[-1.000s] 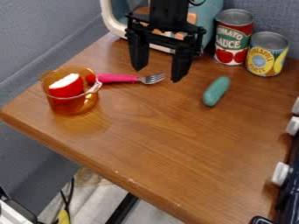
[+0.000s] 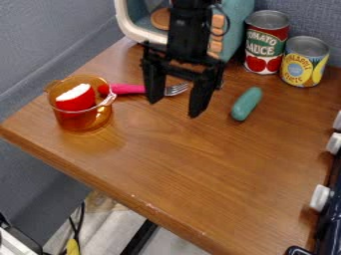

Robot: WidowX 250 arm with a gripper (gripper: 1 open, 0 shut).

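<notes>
My black gripper (image 2: 177,98) hangs open over the back middle of the wooden table (image 2: 186,174), with nothing visible between its fingers. Behind it a pink fork (image 2: 131,89) lies with its tines to the right. To the left is an amber pot (image 2: 75,117) holding a red and white item (image 2: 75,98). A teal oblong object (image 2: 246,104) lies to the gripper's right.
A tomato can (image 2: 265,45) and a yellow can (image 2: 304,65) stand at the back right. Behind the arm is a pale teal appliance (image 2: 140,20). A black panel with white knobs (image 2: 326,214) lines the right edge. The table's front is clear.
The objects on the table have not moved.
</notes>
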